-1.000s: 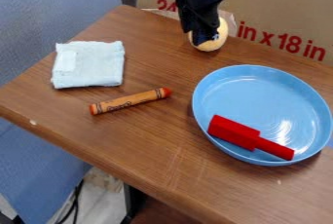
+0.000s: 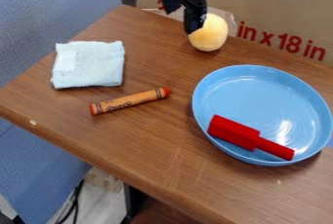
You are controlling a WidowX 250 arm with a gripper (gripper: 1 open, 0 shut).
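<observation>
My dark gripper (image 2: 184,12) hangs at the top centre, just above and left of a pale yellow round object (image 2: 208,33); whether its fingers are open or shut is unclear. A folded white cloth (image 2: 88,64) lies at the left of the wooden table. An orange crayon (image 2: 130,100) lies below it. A blue plate (image 2: 260,92) sits at the right, with a red handled object (image 2: 250,139) on it.
A cardboard box (image 2: 286,14) with red print stands behind the table. The table's left edge borders blue fabric (image 2: 39,169). The table's middle and lower front are clear.
My gripper has moved up and to the left, away from the yellow object, which now shows more fully. The other objects have stayed in place.
</observation>
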